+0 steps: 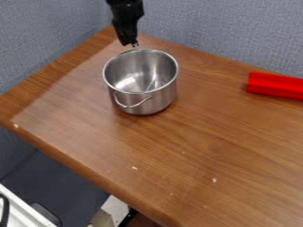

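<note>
A steel pot (142, 89) with a wire handle on its near side stands on the wooden table toward the back left. My black gripper (129, 41) reaches down from the top of the view, just above and behind the pot's back rim, a little left of its middle. It looks shut, with nothing visible between its fingers, though the tips are small and dark.
A red block (275, 86) lies at the right near the back wall. The table (178, 177) is bare in the middle and front. Grey padded walls border the back and left; a dark gap with white items is at the lower left.
</note>
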